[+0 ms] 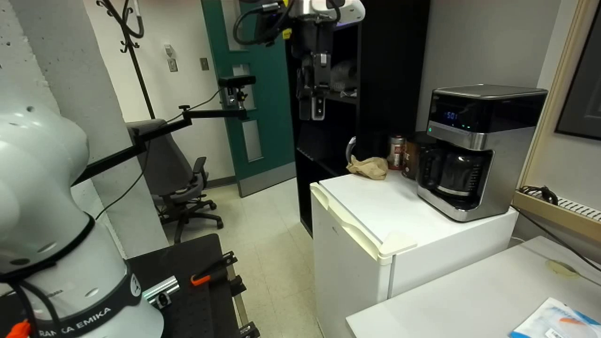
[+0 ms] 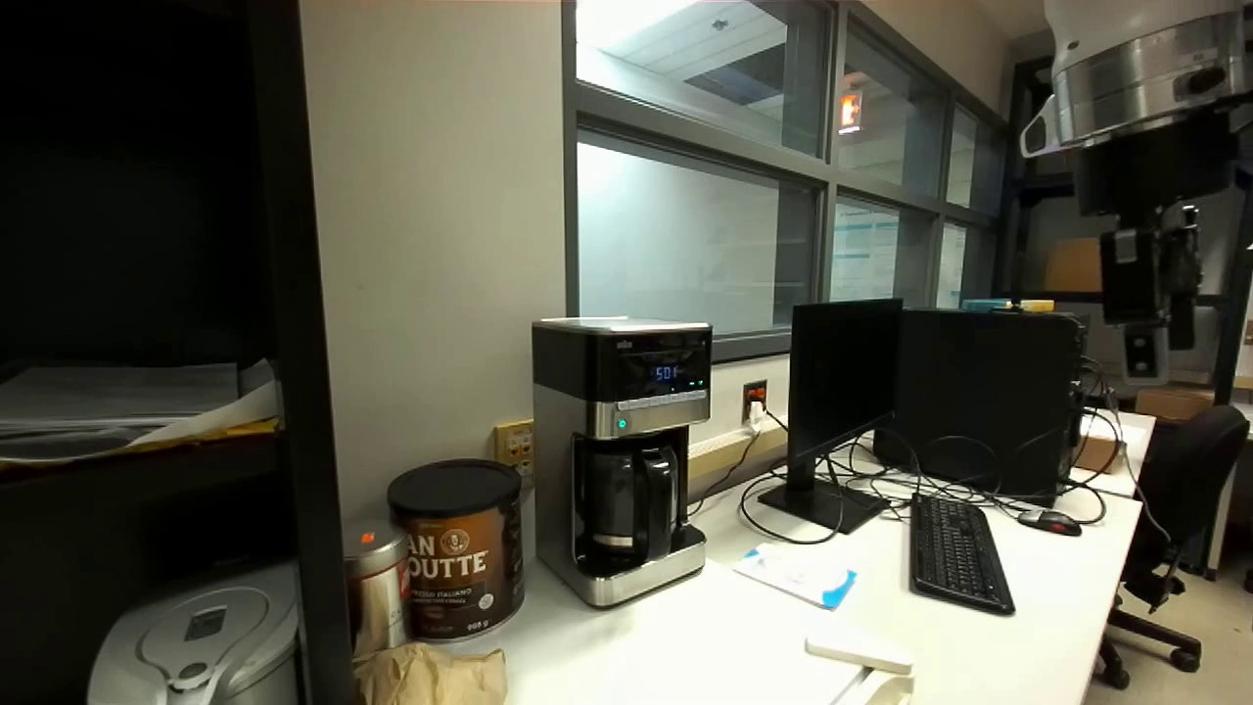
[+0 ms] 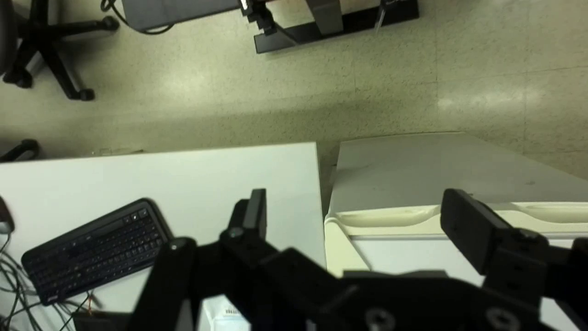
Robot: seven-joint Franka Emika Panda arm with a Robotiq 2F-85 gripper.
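Observation:
My gripper (image 1: pixel 316 108) hangs in the air, well above and to the left of the white fridge top in the first exterior view. In the wrist view the two dark fingers stand wide apart, and nothing is between them but the view of the fridge and desk below. On the fridge stands a silver and black coffee maker (image 1: pixel 483 152), its glass carafe (image 2: pixel 620 499) seated inside. Its display is lit. The gripper (image 2: pixel 1145 347) appears at the upper right in the second exterior view, far from the machine.
At the far end of the fridge top (image 1: pixel 366 205) are a crumpled brown bag (image 1: pixel 369 168), a metal canister (image 1: pixel 396 152) and a brown coffee tub (image 2: pixel 455 552). A black shelf (image 1: pixel 389 67) rises at the back. The desk holds a keyboard (image 2: pixel 957 546), a monitor (image 2: pixel 843 388) and a white packet (image 2: pixel 799 574).

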